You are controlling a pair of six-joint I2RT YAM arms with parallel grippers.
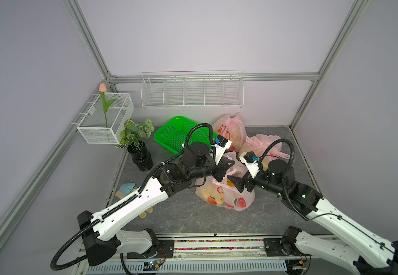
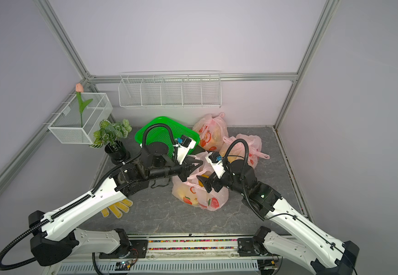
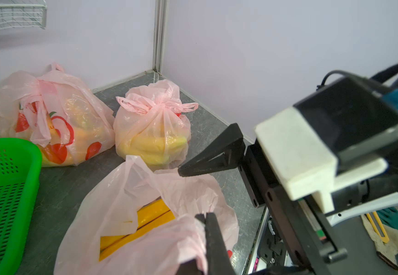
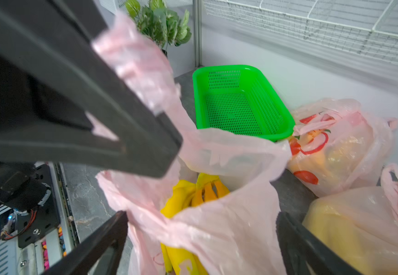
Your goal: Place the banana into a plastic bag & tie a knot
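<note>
The pink plastic bag (image 1: 210, 194) stands on the table between my arms, its mouth spread. Yellow bananas (image 4: 180, 204) lie inside it, partly covered by folds. My left gripper is shut on one gathered handle of the bag, whose plastic pokes out past its fingers in the right wrist view. My right gripper (image 1: 238, 182) stands open at the bag's right side. In the right wrist view, its dark fingers (image 4: 100, 249) are spread wide, with the bag's near rim in view between them; whether they touch it I cannot tell.
Two other filled pink bags, one at the back (image 1: 231, 133) and one on the right (image 3: 155, 123), stand behind. An empty green basket (image 4: 235, 103) sits at the back, beside a potted plant (image 1: 137, 142). The table's front is clear except for gloves and a light blue object at the left.
</note>
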